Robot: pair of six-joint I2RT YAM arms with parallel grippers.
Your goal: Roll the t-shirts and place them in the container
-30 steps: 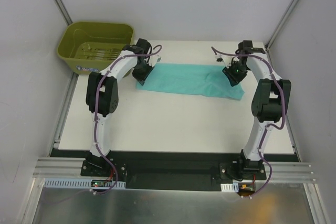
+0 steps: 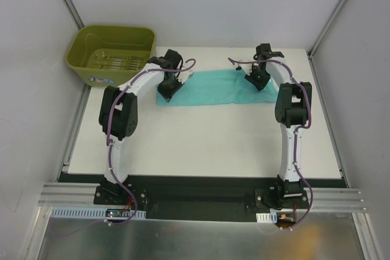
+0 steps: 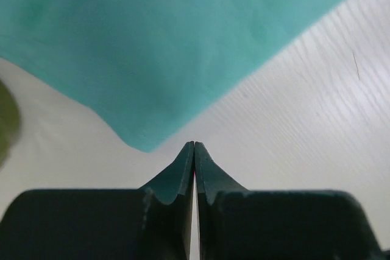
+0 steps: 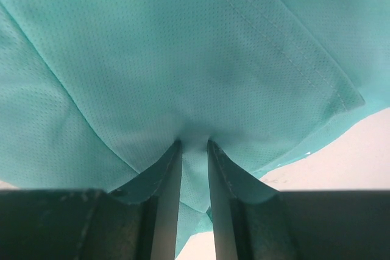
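A teal t-shirt lies on the white table as a long flat strip, its right end layered and rumpled. Over the strip's left end hangs my left gripper, shut with nothing showing between its fingertips. Just ahead of those tips, in the left wrist view, is a corner of the shirt with bare table around it. At the right end, my right gripper is a little open, its fingertips close over the folded layers of cloth. Whether they touch the fabric I cannot tell.
An olive-green basket stands at the back left, close by the left arm. The front of the table is clear. Walls rise behind and on both sides.
My right arm has swung left over the shirt's right end. My left gripper has moved a little toward the front. The strip has shifted slightly and lies straighter.
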